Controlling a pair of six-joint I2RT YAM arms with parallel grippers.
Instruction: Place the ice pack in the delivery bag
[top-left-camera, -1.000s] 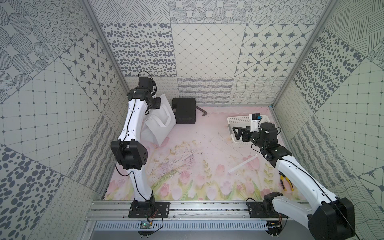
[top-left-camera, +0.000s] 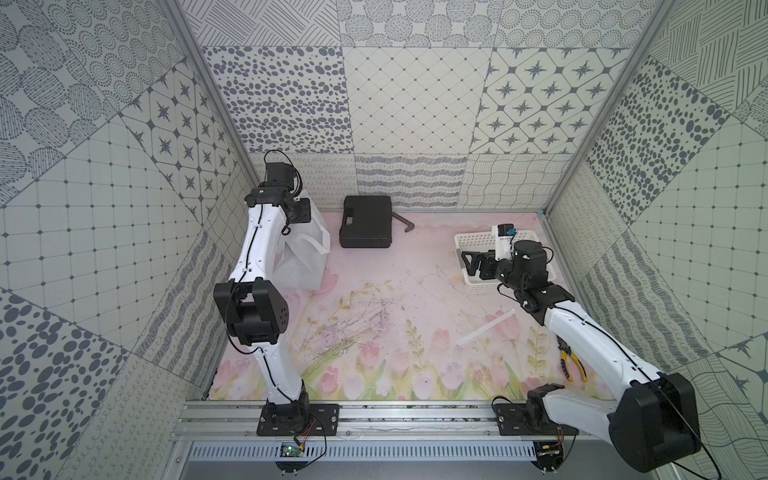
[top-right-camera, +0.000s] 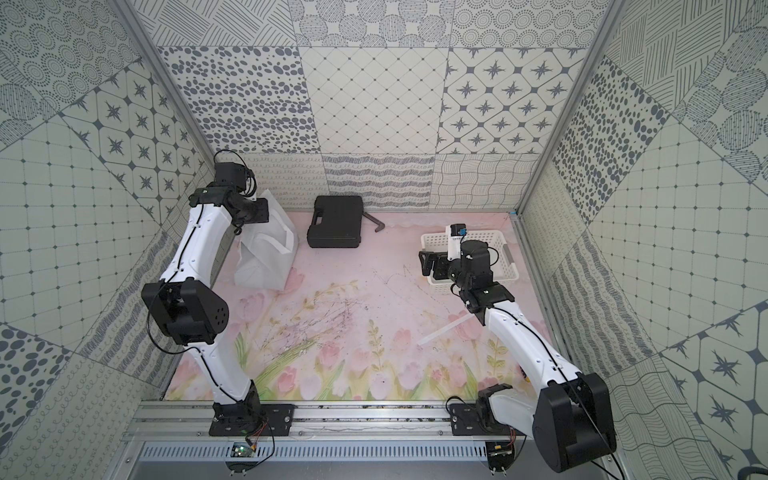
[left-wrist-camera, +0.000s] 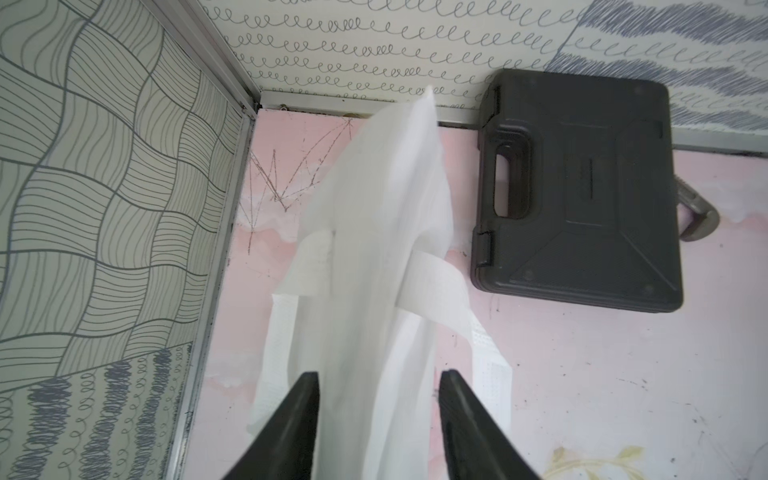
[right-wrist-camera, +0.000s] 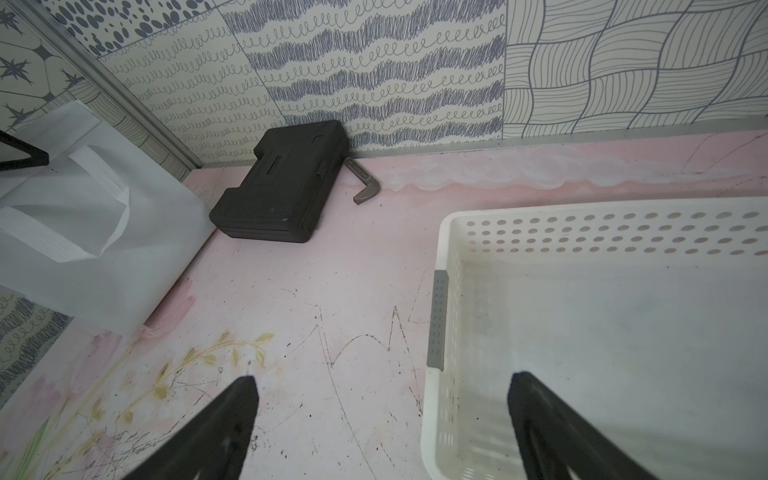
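Observation:
A white delivery bag (top-left-camera: 308, 256) (top-right-camera: 264, 264) with handles stands at the left back, leaning a little. My left gripper (top-left-camera: 292, 212) is over its top, fingers part open around the white fabric, which runs between them, blurred; a firm hold cannot be made out. My right gripper stands open above the left side of a white perforated basket (right-wrist-camera: 600, 224), nothing between its fingers. No ice pack can be made out.
A black case (top-left-camera: 366, 220) lies at the back centre with a grey angled tool (right-wrist-camera: 365, 185) beside it. Pliers (top-left-camera: 574, 364) lie at the front right, a pale strip (top-left-camera: 484, 328) nearer the middle. The centre is clear.
My left gripper moved left and slightly down over the last second; the bag shifted and narrowed with it. The right arm shifted slightly left.

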